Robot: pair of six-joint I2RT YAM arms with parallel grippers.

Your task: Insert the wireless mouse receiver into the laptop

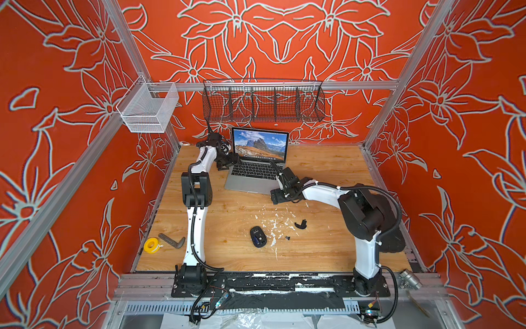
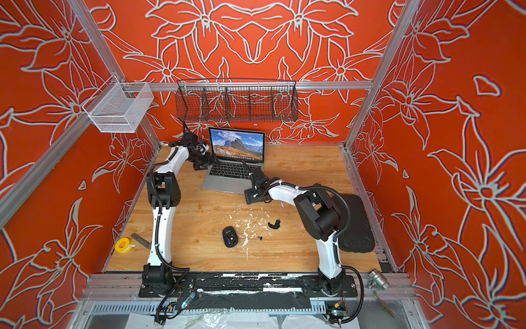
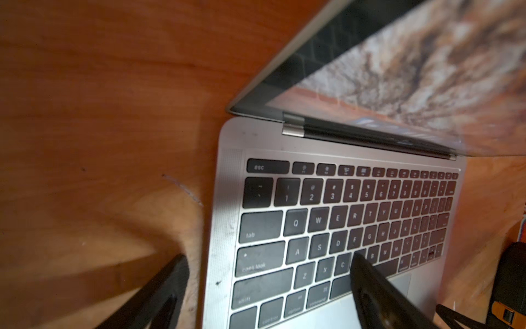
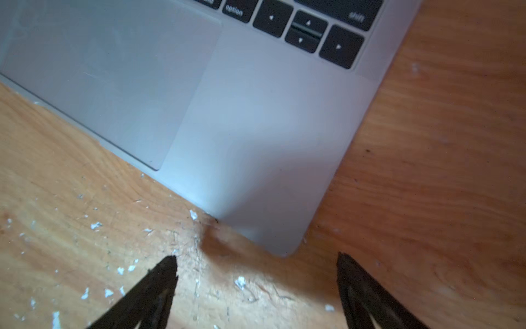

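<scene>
An open laptop with a lit screen stands at the back middle. In the left wrist view, my left gripper is open, its fingers apart over the laptop's left edge with nothing held. My right gripper also has its fingers wide apart, empty, around the laptop's front right corner; contact cannot be told. The black mouse lies on the table in front of the laptop. A tiny dark piece to its right may be the receiver; it is too small to tell.
A curved black part and scattered white flecks lie near the mouse. A black case is at the right. Yellow tape and a grey tool lie front left. The table right of the laptop is otherwise clear.
</scene>
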